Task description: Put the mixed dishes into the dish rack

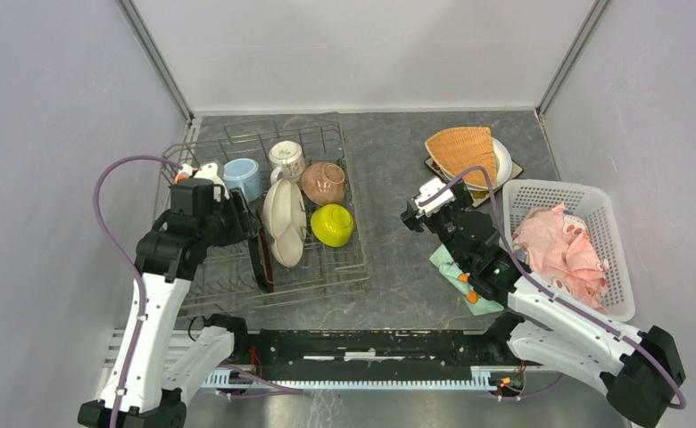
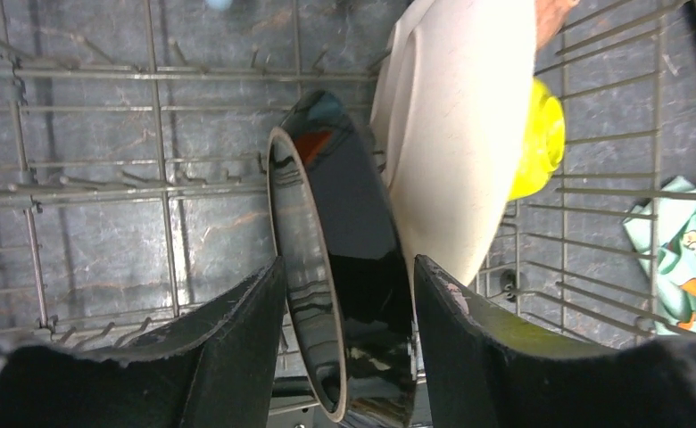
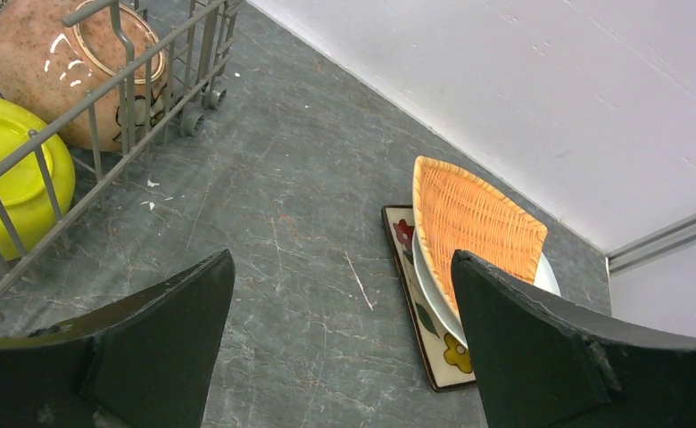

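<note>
A dark glossy dish [image 2: 367, 285] stands on edge in the wire rack [image 1: 344, 285], beside white dishes [image 2: 447, 107]. My left gripper hangs over it, fingers part open either side of its upper part; whether they touch it I cannot tell. Also racked are a blue mug [image 1: 242, 180], patterned mug [image 1: 287, 157], brown bowl [image 1: 325, 183] and yellow bowl [image 1: 332, 225]. My right gripper stands open and empty over the counter right of the rack.
An orange woven mat [image 1: 459, 144] lies on a plate and tray at back right. A basket [image 1: 608, 223] with pink cloth and a green cloth [image 1: 469, 299] are at right. Counter between rack and tray is clear.
</note>
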